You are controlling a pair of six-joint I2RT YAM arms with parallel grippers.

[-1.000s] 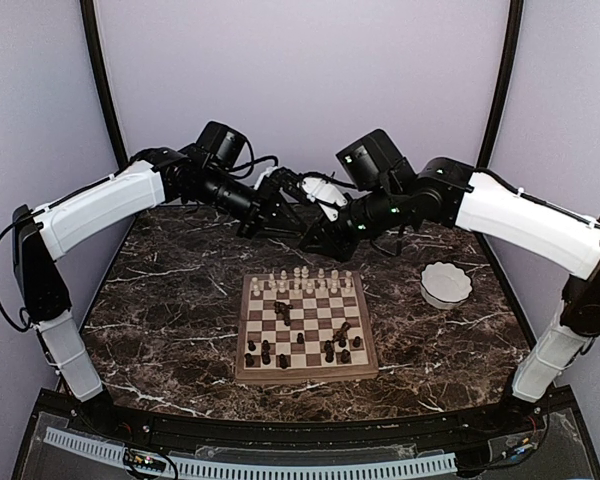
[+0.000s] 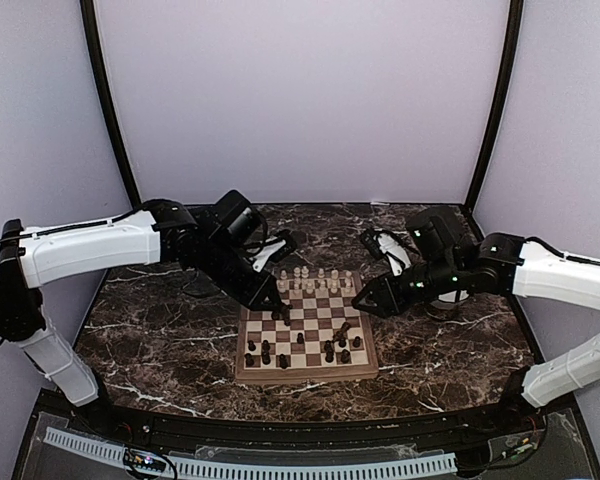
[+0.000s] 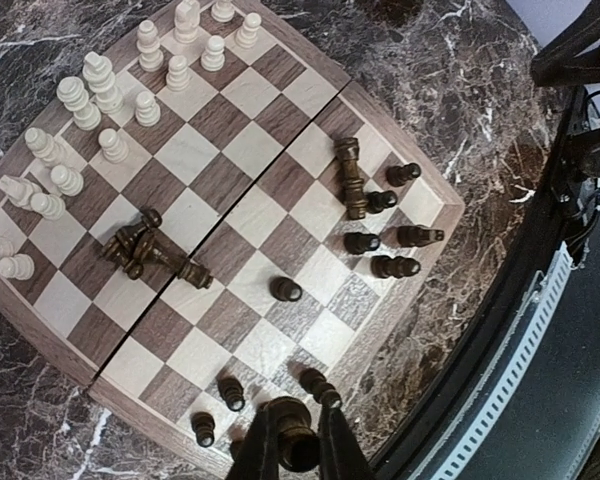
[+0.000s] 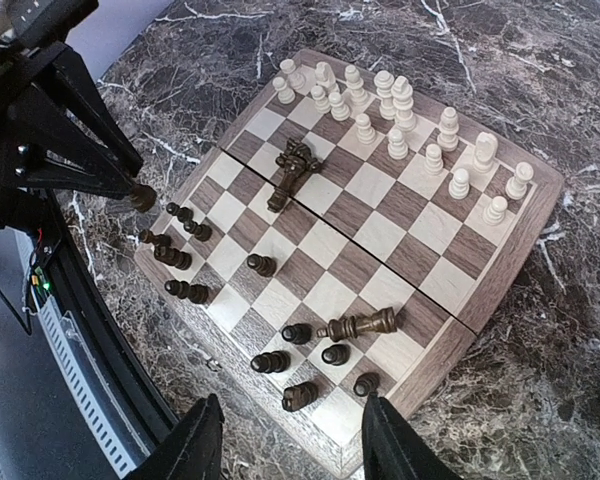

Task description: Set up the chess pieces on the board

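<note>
The chessboard [image 2: 320, 375] bears white pieces [image 4: 403, 100] standing along its far side and dark pieces [image 4: 262, 264] on the near half. Several dark pieces lie on their sides, including a long one [image 4: 356, 326] and others near the centre [image 3: 155, 250]. My left gripper is above the board's left part, shut on a dark chess piece, which also shows in the right wrist view [image 4: 141, 197]. My right gripper stands open over the board's near right, nothing between its fingers.
A white bowl [image 2: 450, 297] is mostly hidden behind the right arm. Marble tabletop [image 2: 160, 350] is clear left of the board and in front of it. The table's front edge runs close below the board.
The two grippers, close together high behind the board earlier, have moved apart and down toward it, the left with a piece in it, the right toward the right.
</note>
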